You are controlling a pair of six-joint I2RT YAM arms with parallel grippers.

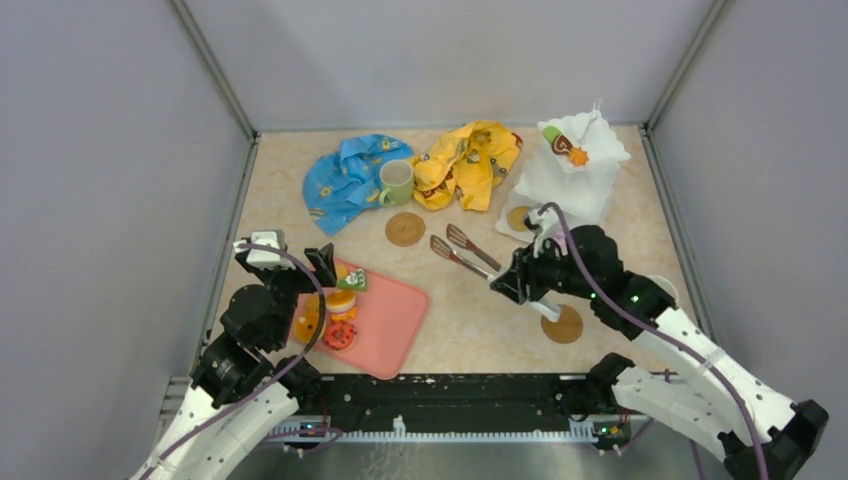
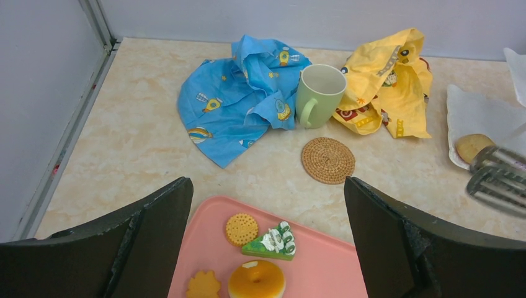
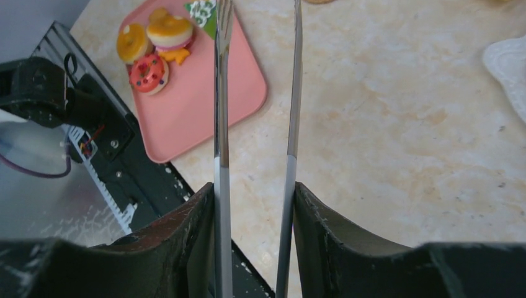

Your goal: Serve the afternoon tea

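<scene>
My right gripper is shut on a pair of metal tongs, one arm against each finger. The tongs' slotted tips are spread with nothing between them, over the middle of the table in the top view. My left gripper stands open and empty above the pink tray. On that tray lie a ladybird-like red donut, a green cake slice, a bun and biscuits. A tiered white stand holds more treats on its upper level and a round biscuit below.
A green mug stands between a blue cloth and a yellow cloth at the back. Woven coasters lie mid-table and front right. My right arm mostly hides a cup. The table's centre is otherwise clear.
</scene>
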